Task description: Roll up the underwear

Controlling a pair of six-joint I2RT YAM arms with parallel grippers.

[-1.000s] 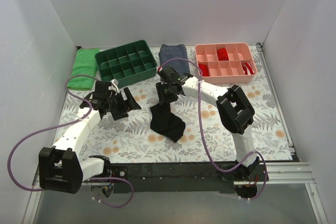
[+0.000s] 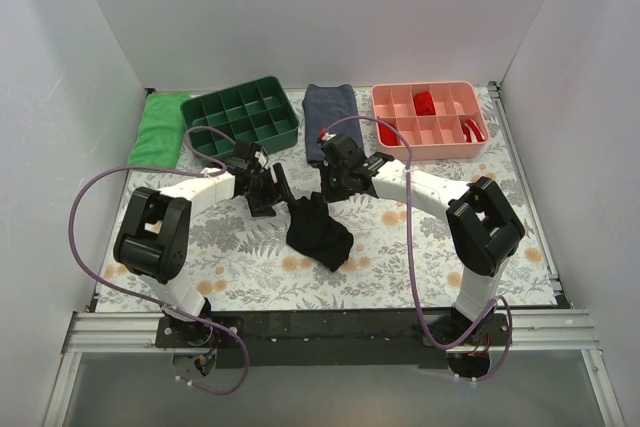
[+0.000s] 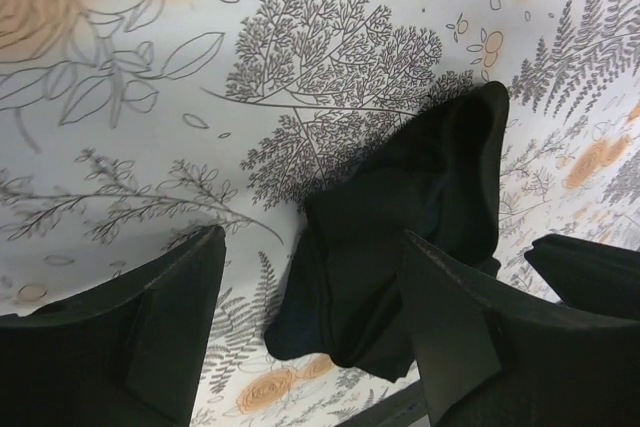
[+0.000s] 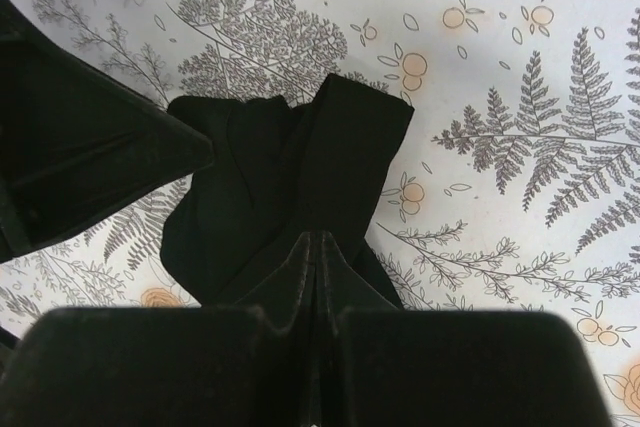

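Note:
The black underwear [image 2: 318, 235] lies crumpled on the floral mat in the middle of the top view, with folded edges, also filling the centre of the left wrist view [image 3: 370, 247] and right wrist view [image 4: 340, 147]. My left gripper [image 2: 275, 192] is at its upper left end, fingers apart; in the left wrist view the cloth lies below and between the fingertips, apparently not gripped. My right gripper [image 2: 330, 187] is over the upper right end of the cloth, shut; whether it touches the cloth is unclear.
A green divided box [image 2: 240, 89] and a pink divided box [image 2: 420, 147] with red cloths stand at the back. Between them lies a grey cloth [image 2: 330, 107], with a green cloth [image 2: 155, 137] at far left. The mat's front area is clear.
My left gripper has moved right to the underwear's upper left end. My right gripper and arm have shifted right, slightly toward the front.

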